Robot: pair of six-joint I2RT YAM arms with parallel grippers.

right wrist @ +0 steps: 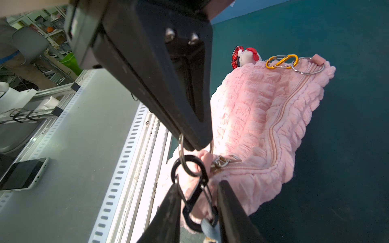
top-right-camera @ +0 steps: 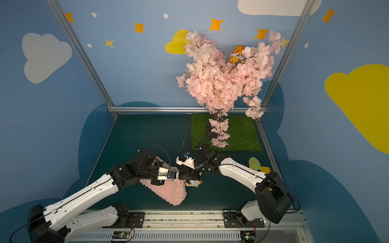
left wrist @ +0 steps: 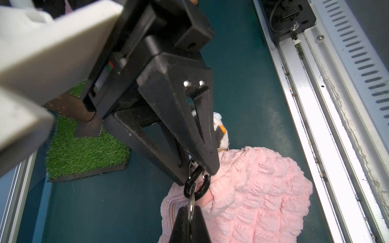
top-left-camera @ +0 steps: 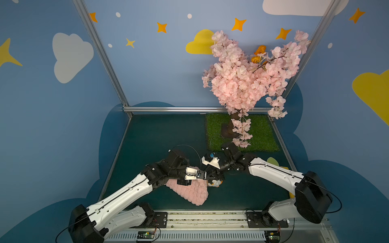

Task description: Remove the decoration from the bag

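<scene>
The pink quilted bag [top-left-camera: 188, 190] lies beneath both grippers. In the left wrist view my left gripper is shut at a metal ring, above which a black S-shaped carabiner [left wrist: 202, 190] hangs. In the right wrist view the carabiner [right wrist: 196, 190] joins a ring and a pale blue strap, and my right gripper is around it, its fingers part open; whether it grips is unclear. A plush penguin charm [left wrist: 220, 135] shows beside the bag. A yellow carabiner [right wrist: 281, 61] with rings and another plush charm [right wrist: 247, 56] sit at the bag's far end.
A blossom tree [top-left-camera: 239, 81] stands on artificial grass [top-left-camera: 263, 135] at the back right. Green and yellow objects [top-right-camera: 254, 164] lie at the right edge, partly behind the right arm. The back-left floor is clear. A metal rail [top-left-camera: 214, 214] runs along the front.
</scene>
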